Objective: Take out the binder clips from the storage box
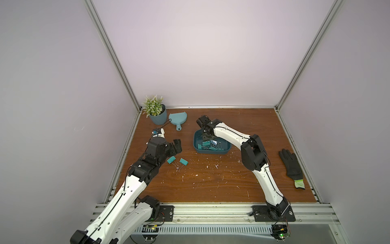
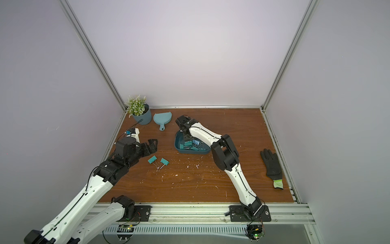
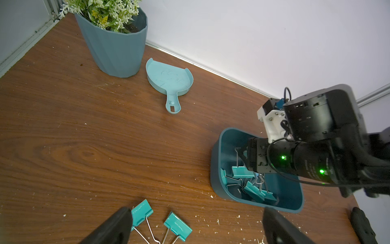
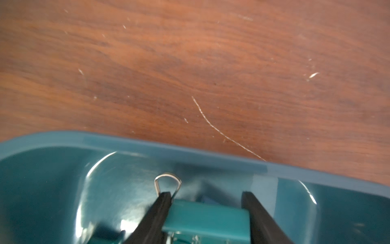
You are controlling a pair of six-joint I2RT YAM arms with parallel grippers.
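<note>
Several teal binder clips with wire handles lie in the dark teal storage box at the table's middle. Inside the box, my right gripper is shut on a teal binder clip; its two fingers press the clip's ends, and a wire loop sticks up to the left. One binder clip and another clip rest on the table left of the box. Above them my left gripper stands open and empty, its fingers wide apart.
A light blue dustpan and a potted plant stand at the back left. A black glove lies by the right wall. Small scraps litter the table in front of the box.
</note>
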